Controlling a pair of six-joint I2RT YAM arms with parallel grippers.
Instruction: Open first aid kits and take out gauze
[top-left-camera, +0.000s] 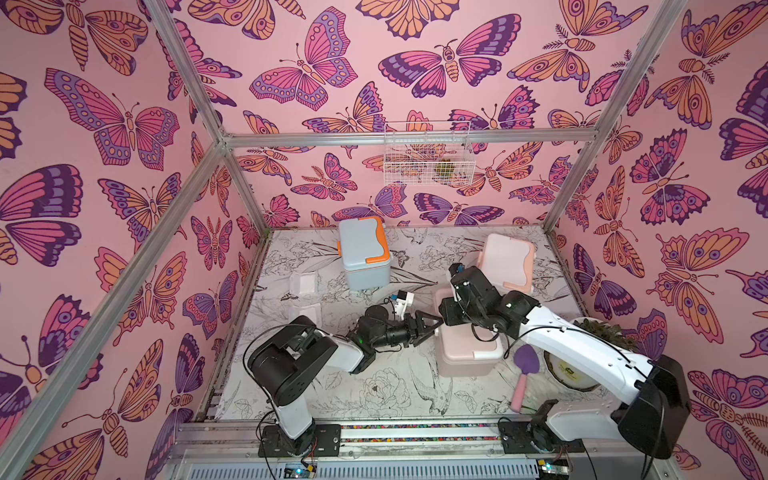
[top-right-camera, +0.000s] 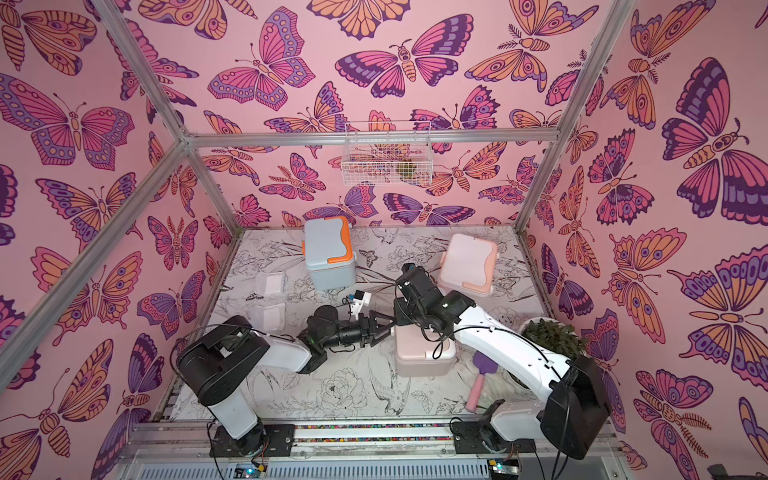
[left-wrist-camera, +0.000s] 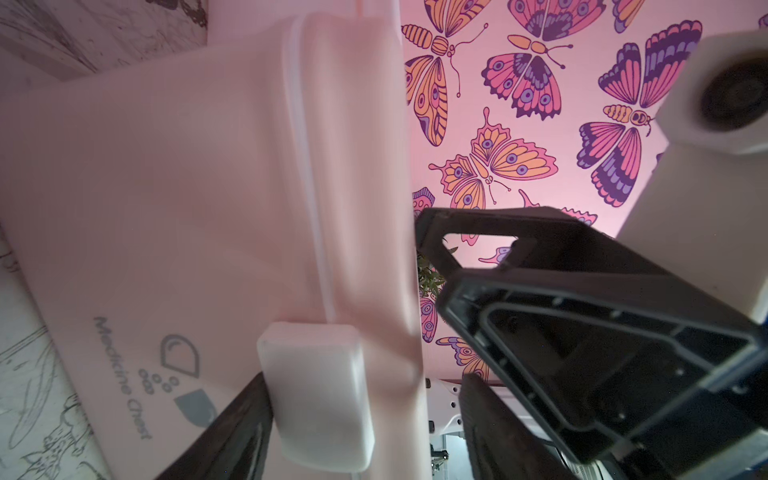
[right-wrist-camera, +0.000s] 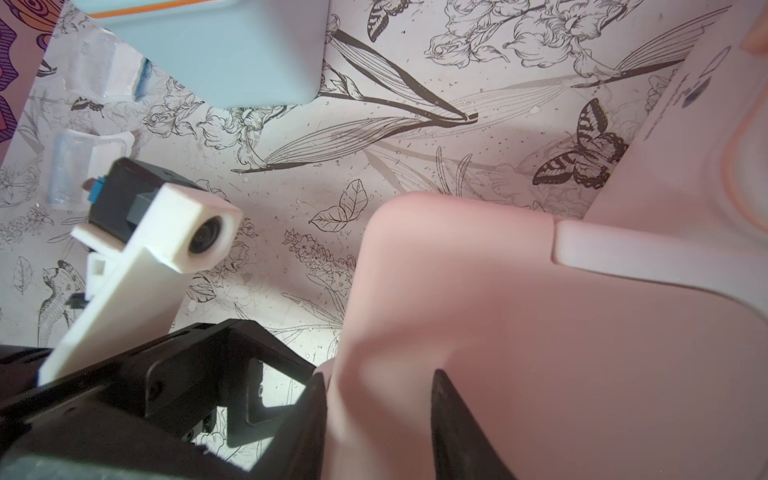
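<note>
In the middle front stands a pink first aid kit (top-left-camera: 468, 348), lid down. The left wrist view shows its "Medicine Chest" side and white latch (left-wrist-camera: 320, 400). My left gripper is shut on that side, fingers to either side of the latch and lid edge. Over the same kit's far left corner, my right gripper is shut on the lid edge, one fingertip outside it and one above. Two clear packets with whitish contents, the near one (top-left-camera: 310, 313) and the far one (top-left-camera: 307, 283), lie at left.
A blue-grey kit with orange trim (top-left-camera: 365, 248) stands closed at the back. Behind the right arm is another pink kit (top-left-camera: 506, 260). A potted plant (top-right-camera: 552, 337) and a purple-headed tool with a pink handle (top-left-camera: 525, 360) sit at right. The front left table is bare.
</note>
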